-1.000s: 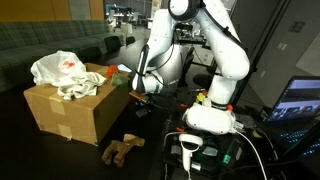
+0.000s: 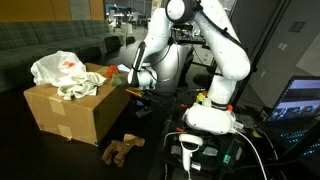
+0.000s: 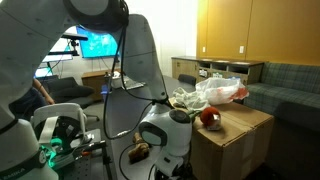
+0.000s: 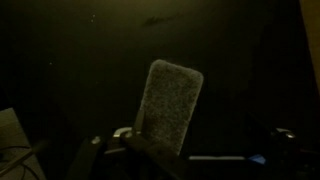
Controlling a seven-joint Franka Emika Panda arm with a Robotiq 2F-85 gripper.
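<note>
Below my gripper, a grey, fuzzy-looking rectangular block (image 4: 170, 101) lies tilted on the dark tabletop in the wrist view. The fingers stand apart and hold nothing; the block appears nearer the left finger. Seen from exterior view 1, the gripper (image 2: 143, 96) is low over the table, beside the cardboard box (image 2: 88, 116). In exterior view 2 the white arm hides most of the space under the wrist, and the block cannot be made out there.
White plastic bags (image 2: 65, 72) lie on top of the box, with a red round object (image 3: 210, 119) near its edge. A brown toy-like object (image 2: 122, 150) rests on the table in front. A laptop (image 2: 297, 108) stands at the far right. Dark tabletop around the block looks clear.
The arm's wrist and gripper have shifted slightly near the box. The box, bags and brown object have stayed in place.
</note>
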